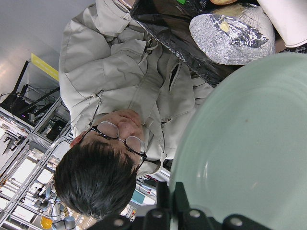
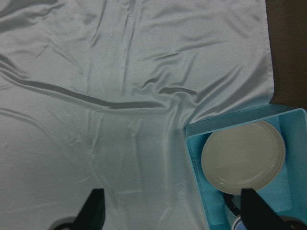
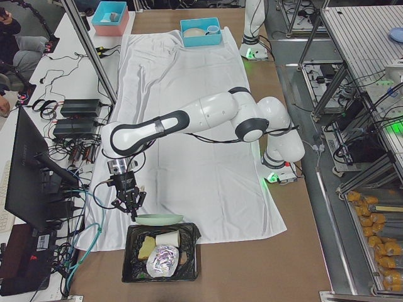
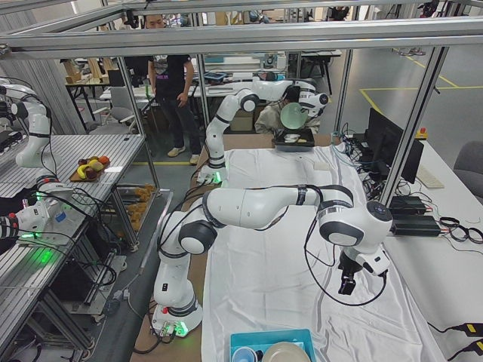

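Note:
A pale green plate (image 3: 158, 219) is held at its rim by my left gripper, which is shut on it above the white cloth, just beyond a black-lined bin (image 3: 133, 264). In the bin are a foil-wrapped item (image 3: 162, 260), a yellow item (image 3: 147, 247) and a white cylinder (image 3: 167, 238). My right gripper stands open, nothing between its fingers, above the cloth beside a blue bin (image 2: 195, 167) holding a cream plate (image 2: 242, 158) and a cup.
The white cloth (image 3: 182, 176) is largely clear between the two bins. A monitor (image 3: 25, 182), cables and black boxes line the side table. A person (image 1: 110, 153) sits close behind the black-lined bin.

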